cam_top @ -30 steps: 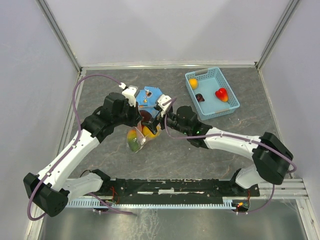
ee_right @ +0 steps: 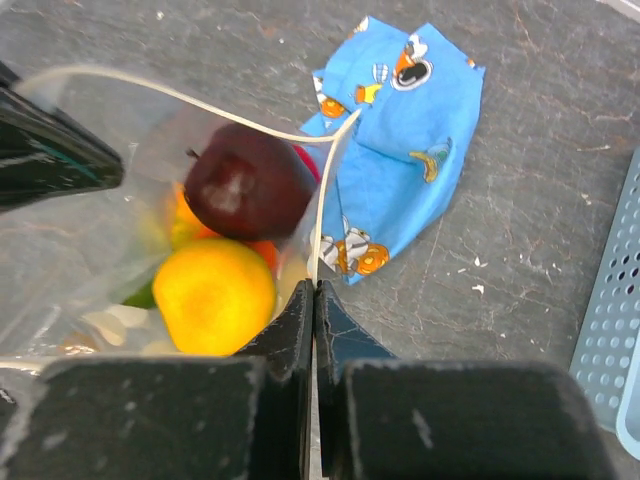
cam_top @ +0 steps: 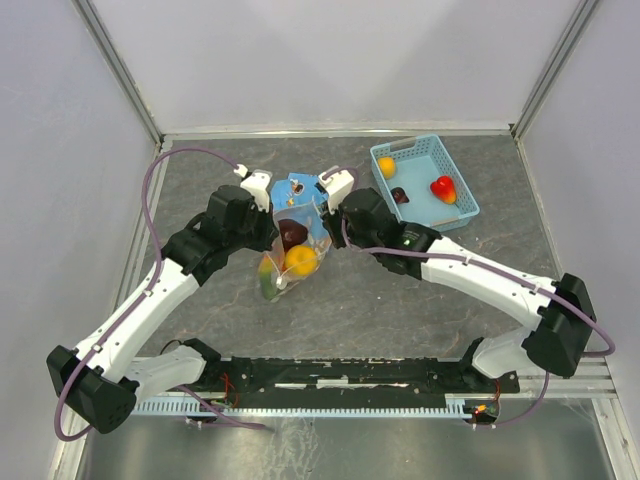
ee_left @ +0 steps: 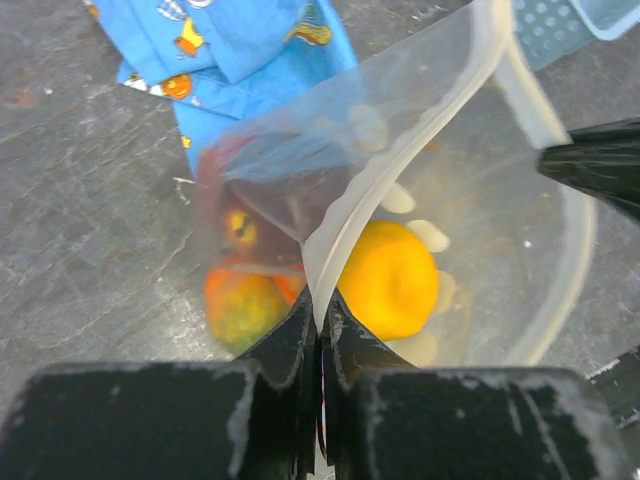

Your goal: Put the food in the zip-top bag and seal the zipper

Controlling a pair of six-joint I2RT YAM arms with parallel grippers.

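Observation:
The clear zip top bag (cam_top: 286, 282) stands with its mouth spread between my two grippers. Inside it are a yellow-orange fruit (ee_right: 215, 296), a dark red fruit (ee_right: 250, 183) and, lower down, a red, yellow and green piece (ee_left: 245, 305). My left gripper is at the left side of the bag's rim, the film running up from between its fingertips. On the opposite side, my right gripper is shut on the rim, whose thin pale edge enters between its fingers.
A blue patterned cloth (ee_right: 405, 150) lies behind the bag. Back right, a light blue basket (cam_top: 472, 211) holds an orange fruit (cam_top: 387, 166), a small dark item (cam_top: 399, 195) and a red-yellow piece (cam_top: 444, 189). The grey table in front is clear.
My right gripper was over the bag's food and now has hold of the right rim. The left gripper has barely moved.

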